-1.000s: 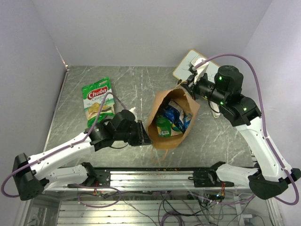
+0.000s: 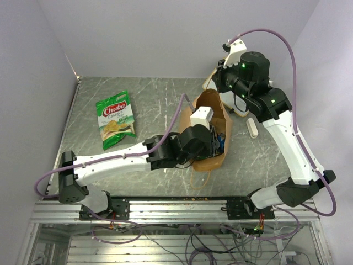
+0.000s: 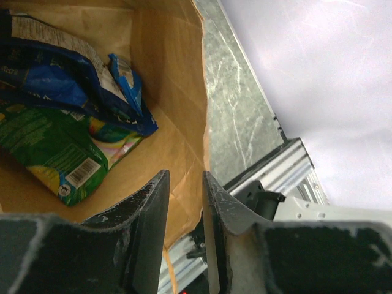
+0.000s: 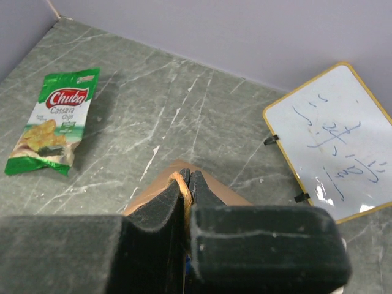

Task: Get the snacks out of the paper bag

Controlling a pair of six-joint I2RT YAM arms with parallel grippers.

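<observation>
The brown paper bag stands with its mouth facing up, held by its twisted handle in my right gripper, which is shut on it. Over the bag's mouth is my left gripper, part open. In the left wrist view, its fingertips are near the bag's side wall, with no snack between them. Inside lie a blue snack packet and a green one, clear of those fingers. On the table at the left rests a green-and-white Chuba chips bag.
A whiteboard lies at the back right, with a small white object near it. Grey walls bound the back and sides. Bare table shows between the chips bag and the paper bag.
My left gripper has moved right, from beside the paper bag to over its mouth, covering much of the contents from above. My right gripper has shifted slightly up and left, and the bag has straightened.
</observation>
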